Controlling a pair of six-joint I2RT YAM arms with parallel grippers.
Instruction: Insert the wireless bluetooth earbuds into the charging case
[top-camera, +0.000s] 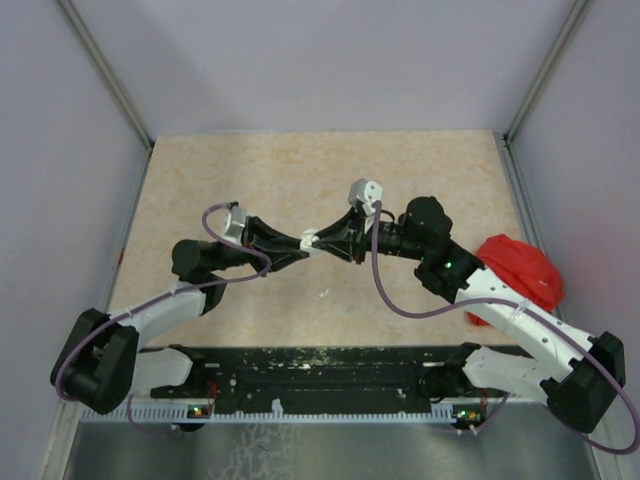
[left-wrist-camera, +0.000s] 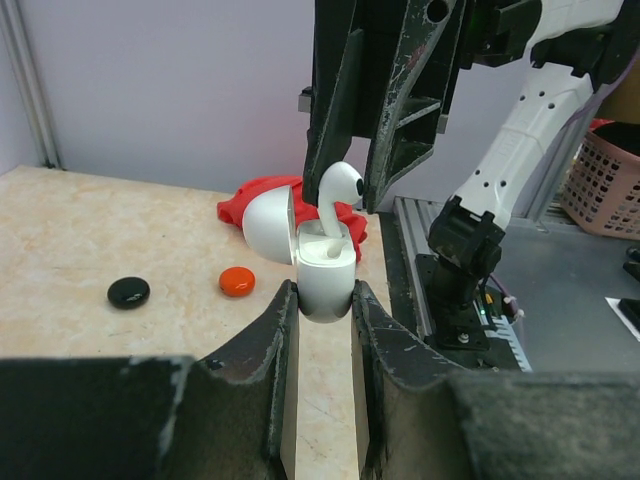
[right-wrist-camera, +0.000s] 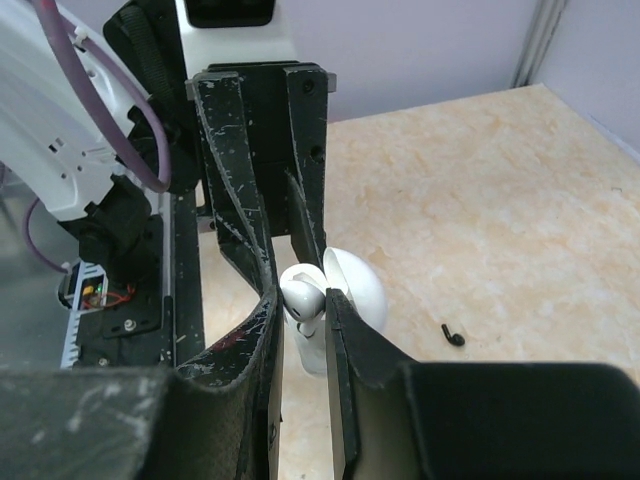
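My left gripper is shut on the white charging case (left-wrist-camera: 326, 280), which it holds up clear of the table with the rounded lid (left-wrist-camera: 268, 226) swung open. A white earbud (left-wrist-camera: 341, 186) stands over the case, its stem pointing down into the case's opening; how deep the stem sits cannot be told. From above, my right gripper is shut on the earbud's head. In the top view both grippers meet above the middle of the table, and the case (top-camera: 311, 241) is largely covered by their fingers.
A small pale item (top-camera: 324, 293) lies on the table below the grippers. The left wrist view shows a black oval case (left-wrist-camera: 128, 292), an orange one (left-wrist-camera: 237, 281) and a pink basket (left-wrist-camera: 606, 180). A black earbud (right-wrist-camera: 453, 336) lies on the table. Red cloth (top-camera: 520, 270) is at right.
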